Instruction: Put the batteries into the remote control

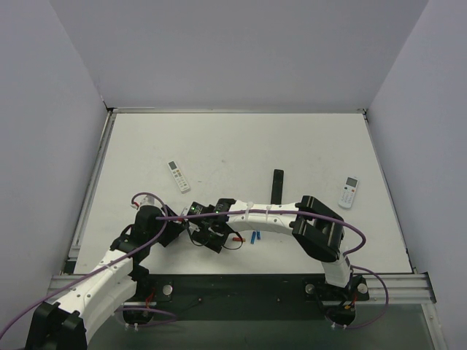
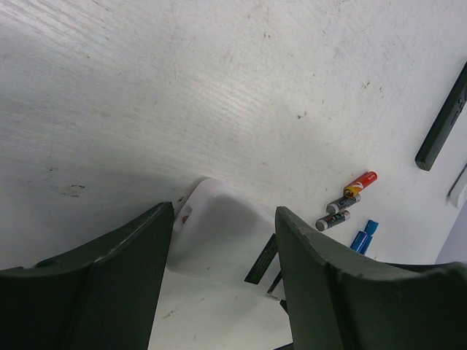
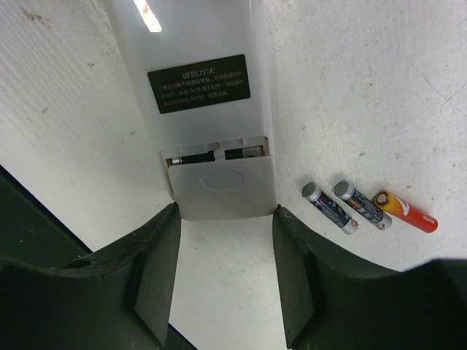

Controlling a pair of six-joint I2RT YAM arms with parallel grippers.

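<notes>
In the right wrist view the white remote (image 3: 197, 44) lies back side up, a dark label on it. Two batteries (image 3: 244, 152) show in a narrow gap of its compartment. Over the rest of that compartment sits the battery cover (image 3: 222, 191), its edges between the fingertips of my right gripper, which is shut on it. My left gripper is part open, its fingers on either side of the remote's other end (image 2: 226, 233); whether both touch it is unclear. From above, the arms mostly hide the remote.
Two grey batteries (image 3: 330, 208) and an orange-red one (image 3: 406, 211) lie beside the remote. Blue batteries (image 2: 363, 237) are farther right. A black remote (image 1: 277, 187) and two other white remotes (image 1: 178, 176) (image 1: 349, 192) rest apart. The table's back half is mostly clear.
</notes>
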